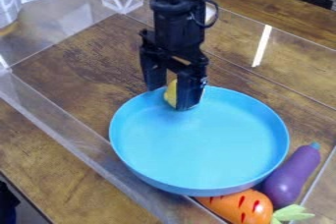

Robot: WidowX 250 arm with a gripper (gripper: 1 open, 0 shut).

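My black gripper [171,83] hangs over the back rim of a light blue plate [197,144], its fingers spread open on either side of a yellow round object [172,94], which is partly hidden behind them. Whether the fingers touch it, I cannot tell.
An orange carrot toy [234,206] and a purple eggplant toy [292,174] lie at the plate's lower right. Bare wooden counter [73,66] spreads to the left and behind. Clear plastic edging runs along the left and front.
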